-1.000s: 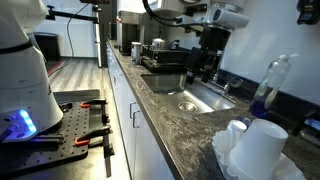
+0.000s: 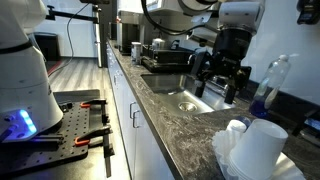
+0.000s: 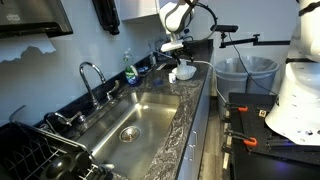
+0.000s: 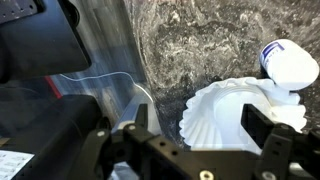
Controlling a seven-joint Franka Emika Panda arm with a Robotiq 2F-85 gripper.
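My gripper (image 2: 215, 88) hangs over the counter, open, with nothing between its fingers. In the wrist view its two dark fingers (image 4: 140, 112) stand wide apart. A white cup (image 2: 258, 147) rests in a white fluted dish (image 2: 224, 150) at the near end of the counter. Beside the cup is a smaller white container (image 2: 235, 130), seen as a round-topped cylinder (image 4: 288, 62) in the wrist view. From above, the dish (image 4: 196, 112) and cup (image 4: 232, 106) lie below the gripper and are partly hidden by it.
A clear bottle with blue in it (image 2: 268, 86) stands by the wall behind the dish. The sink (image 3: 135, 130) is set in the dark counter, with a faucet (image 3: 95, 85) behind. Bare counter (image 2: 165, 108) runs along the front edge.
In exterior view 1 the gripper has shifted right and come nearer the dish, turning so that its spread fingers show more clearly. The cup, dish and small container have not moved.
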